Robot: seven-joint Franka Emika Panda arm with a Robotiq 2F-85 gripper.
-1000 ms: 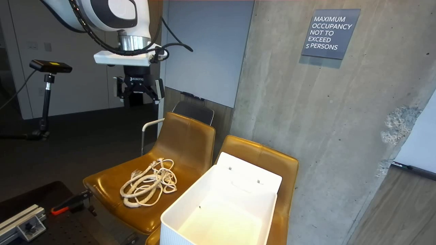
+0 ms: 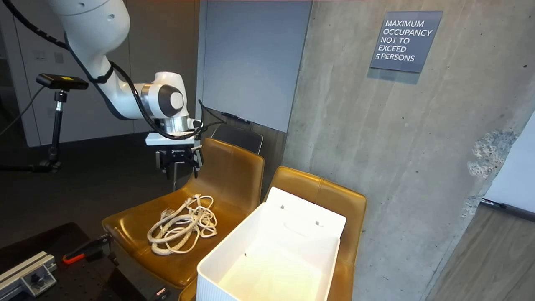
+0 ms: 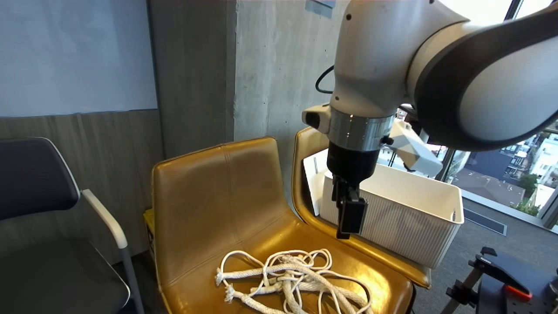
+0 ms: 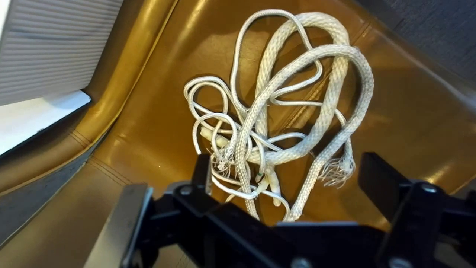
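A loose tangle of white ropes [image 2: 175,226], some thick and some thin with frayed ends, lies on the seat of a brown leather chair [image 2: 138,215]. Above that seat hangs my gripper [image 2: 181,173], pointing down and clear of the ropes. Its fingers stand wide apart in the wrist view, the left finger [image 4: 203,172] and the right finger [image 4: 379,181] on either side of the near end of the ropes [image 4: 308,149], with nothing held. On the neighbouring chair rests an empty white bin [image 2: 273,261].
The second brown chair [image 2: 346,200] stands beside the first, under the bin. Behind them rises a concrete wall [image 2: 401,150]. A dark chair [image 3: 36,178] is off to one side. Near the front, a dark table [image 2: 65,276] carries a clamp and a metal rail.
My arm has come down and slightly to the right in exterior view 1, bringing the gripper closer to the ropes. The ropes and bin have stayed put.
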